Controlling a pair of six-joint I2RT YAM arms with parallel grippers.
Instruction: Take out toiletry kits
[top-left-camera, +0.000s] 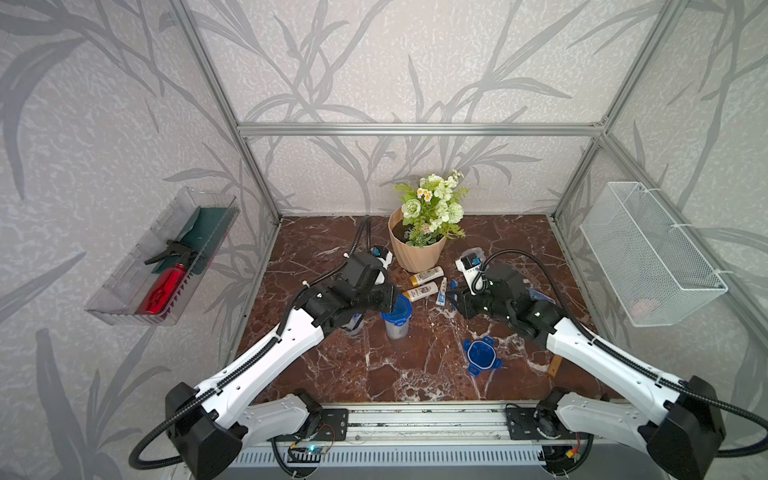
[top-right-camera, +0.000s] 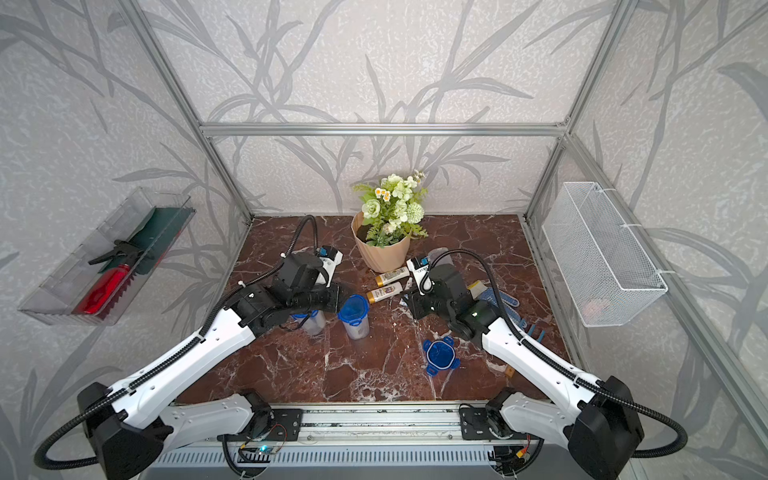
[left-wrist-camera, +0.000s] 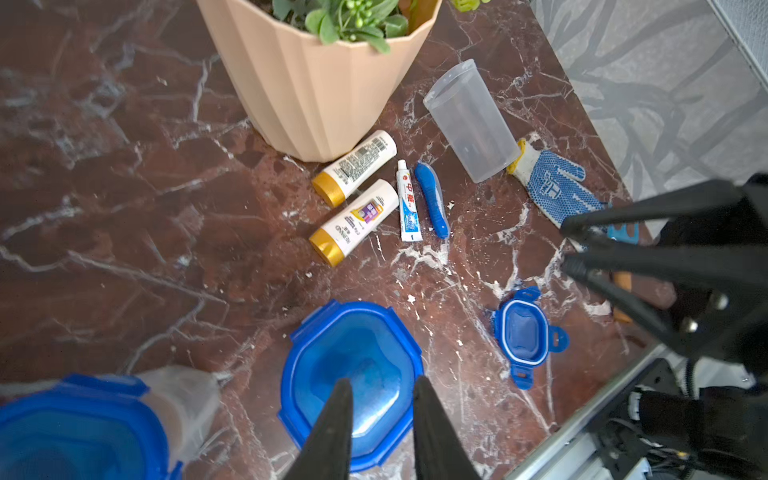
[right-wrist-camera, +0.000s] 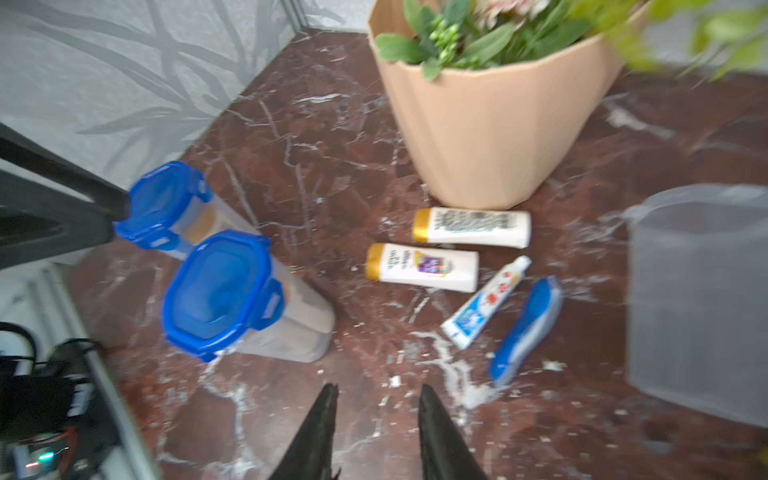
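Note:
Two white tubes with gold caps, the nearer tube and the farther tube, lie by the flowerpot. Beside them are a small toothpaste tube and a slim blue toothbrush-like item. A clear empty cup rests on its side; its loose blue lid lies nearer the front. Two lidded cups, both upright and one left of the other, stand to the left. My left gripper is over the right lidded cup's lid, fingers narrowly apart. My right gripper hovers by the toothbrush-like item; bare tabletop shows between its fingers.
A potted plant stands at the back. A blue glove lies right of the clear cup. Wall baskets hang at left and right. The marble table is clear at the front centre.

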